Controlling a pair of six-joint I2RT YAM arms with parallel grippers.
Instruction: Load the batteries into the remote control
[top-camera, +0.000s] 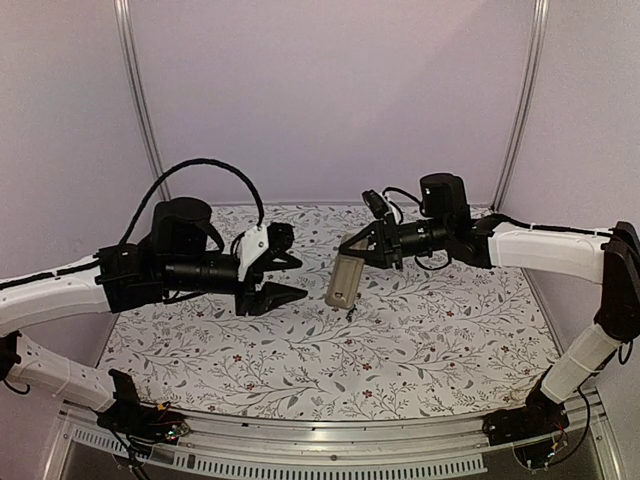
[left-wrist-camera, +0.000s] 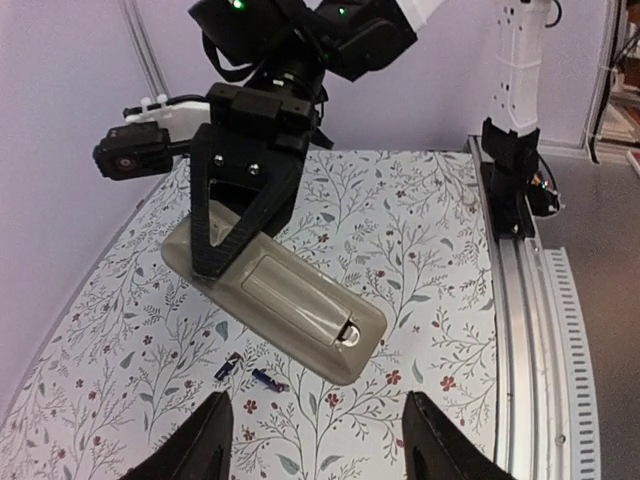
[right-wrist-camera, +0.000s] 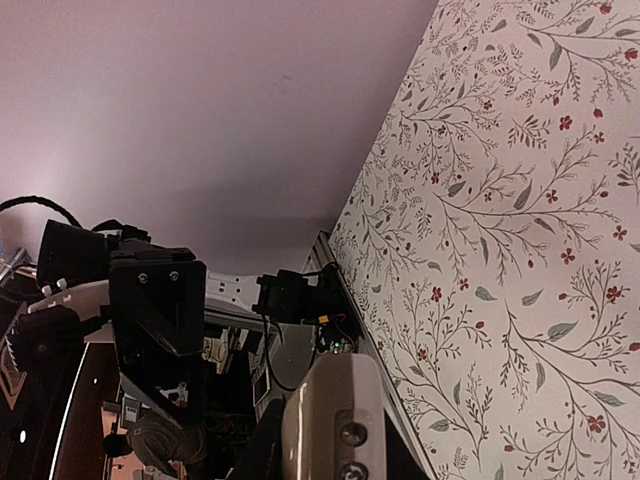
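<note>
The grey remote control (top-camera: 343, 282) hangs above the table, with my right gripper (top-camera: 355, 250) shut on its upper end; in the left wrist view its battery compartment (left-wrist-camera: 295, 298) shows, with a small metal contact at the lower end. My left gripper (top-camera: 292, 279) is part open to the left of the remote, apart from it, nothing between its fingers. Two small dark batteries (left-wrist-camera: 268, 380) lie on the table below the remote. In the right wrist view the remote's end (right-wrist-camera: 330, 400) fills the bottom.
The floral table (top-camera: 420, 350) is otherwise clear. Walls surround it at back and sides, and a metal rail (top-camera: 330, 435) runs along the front edge.
</note>
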